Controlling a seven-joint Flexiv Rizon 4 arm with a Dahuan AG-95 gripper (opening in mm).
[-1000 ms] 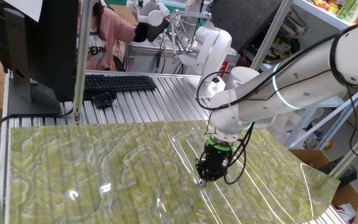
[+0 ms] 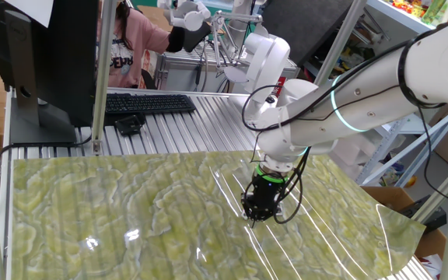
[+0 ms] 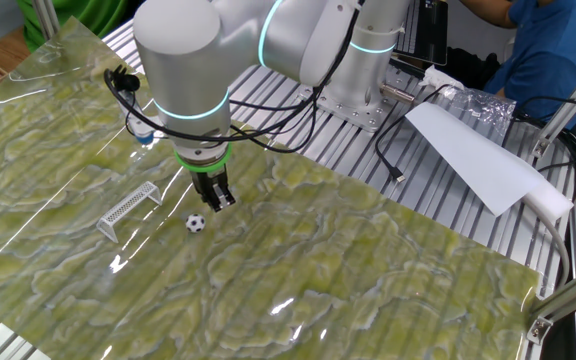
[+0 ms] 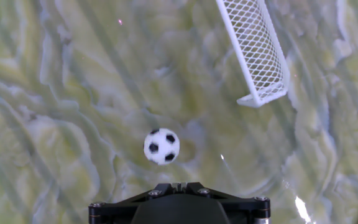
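Observation:
A small black-and-white soccer ball rests on the green marbled sheet, just ahead of my gripper in the wrist view. The fingertips meet at the middle, so the gripper is shut, and nothing shows between them. From exterior view 2, the ball lies slightly left of and below the gripper, apart from it. A white goal with a mesh net stands farther left; in the wrist view the goal is at upper right. My gripper hides the ball and goal in exterior view 1.
The green marbled sheet is bare across its right half. Beyond it lie a white paper sheet and a loose cable on the slatted table. A keyboard and monitor stand at the back left.
In exterior view 1, my gripper and arm have shifted slightly up and left in the picture. Nothing else visibly moves.

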